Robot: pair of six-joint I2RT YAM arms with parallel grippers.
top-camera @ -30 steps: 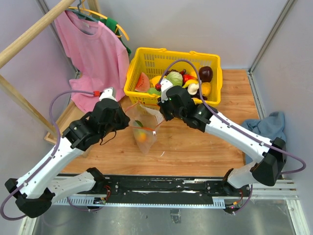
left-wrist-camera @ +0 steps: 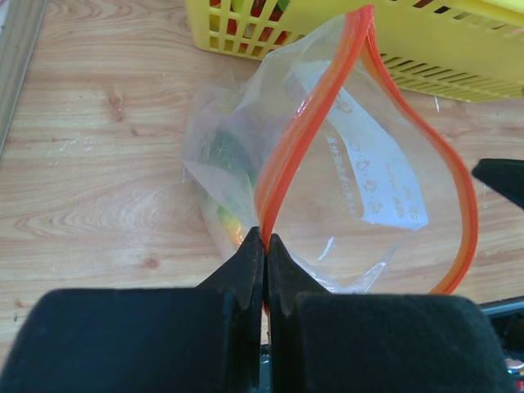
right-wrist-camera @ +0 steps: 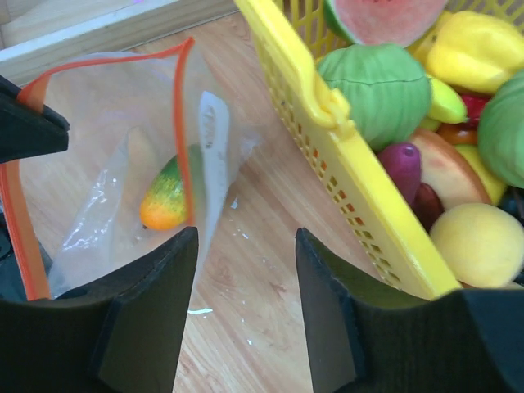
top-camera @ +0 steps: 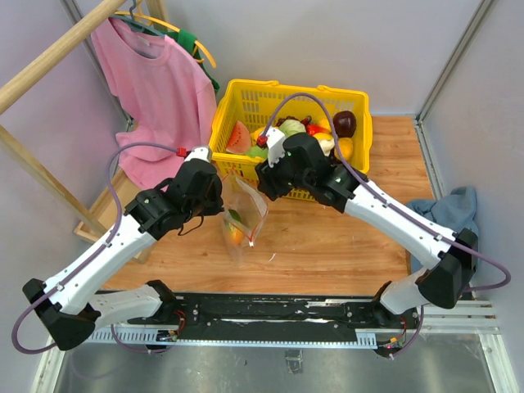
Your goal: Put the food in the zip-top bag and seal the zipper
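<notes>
A clear bag (top-camera: 244,214) with an orange-red zipper rim hangs by that rim from my left gripper, whose fingers are shut on it. The bag's mouth gapes wide in the left wrist view. Down inside lies a green and orange food piece (right-wrist-camera: 168,196), partly veiled by the film. My right gripper stands open beside the bag, its fingers apart with nothing held between them. One of its fingers (right-wrist-camera: 168,282) is close to the bag's rim.
Behind the bag stands a yellow basket (top-camera: 235,166) full of fruit and vegetables, its wall close to my right gripper. A pink shirt (top-camera: 155,82) hangs at the left. A blue-grey cloth (top-camera: 449,214) lies at the right. The wooden table (top-camera: 327,254) is bare in front.
My left gripper has moved right with the bag's rim. The right gripper has come away from the rim and now sits slightly left and higher. The bag looks narrower from above.
</notes>
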